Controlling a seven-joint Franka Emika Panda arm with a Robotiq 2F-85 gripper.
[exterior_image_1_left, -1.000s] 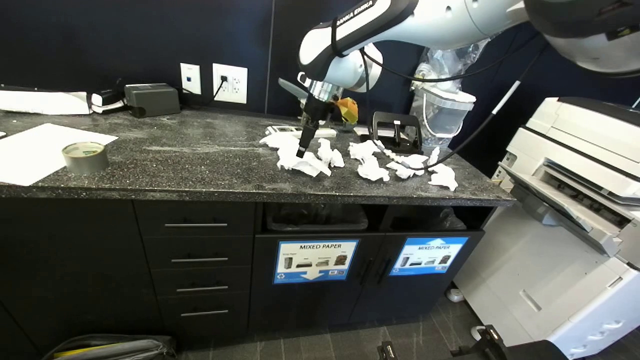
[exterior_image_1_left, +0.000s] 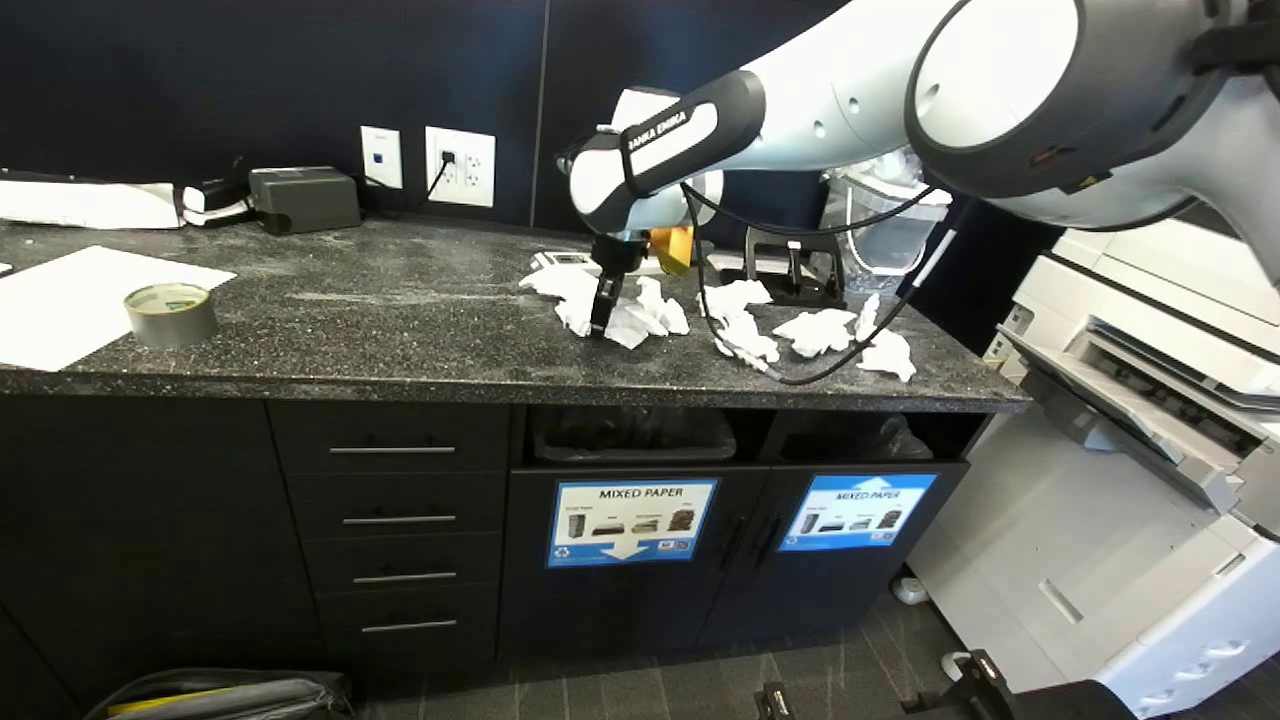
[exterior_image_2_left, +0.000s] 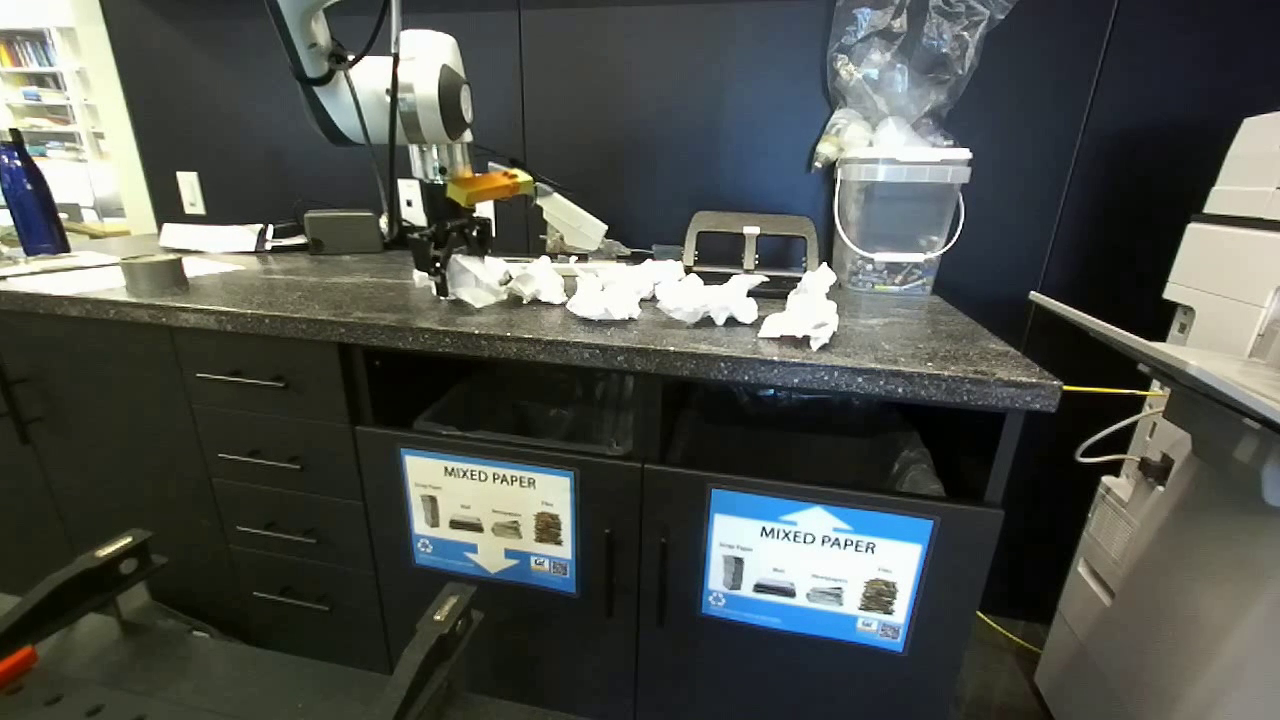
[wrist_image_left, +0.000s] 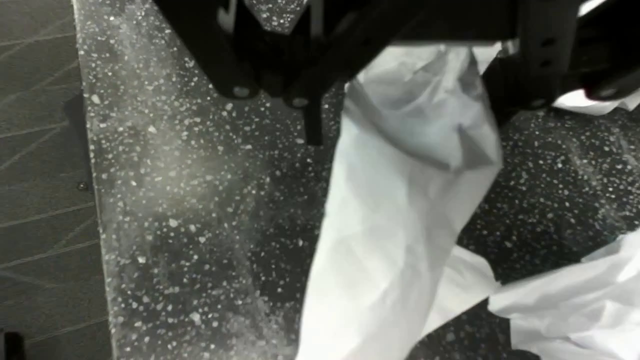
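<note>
Crumpled white paper lies in several pieces on the dark speckled counter (exterior_image_1_left: 396, 324). At the left end of the row, my gripper (exterior_image_1_left: 599, 326) is down at counter height over one sheet. In the wrist view this crumpled sheet (wrist_image_left: 384, 240) runs between my gripper's (wrist_image_left: 408, 120) fingers, which stand apart on either side of it. A strip of bare counter shows between the left fingertip and the paper, so the fingers are not closed on it. Exterior view 2 has the gripper (exterior_image_2_left: 462, 278) at the sheet's left end.
More crumpled paper (exterior_image_2_left: 720, 298) spreads to the right. Behind stand a black hole punch (exterior_image_1_left: 794, 266) and a clear bucket (exterior_image_2_left: 894, 222). A tape roll (exterior_image_1_left: 172, 314) sits far left. Below the counter are open bins (exterior_image_2_left: 534, 408). The counter left of the gripper has a tape roll, white paper and a grey box on it.
The gripper has come down slightly and turned more upright at the left paper. The upper arm has lowered, and its cable now hangs down over the counter.
</note>
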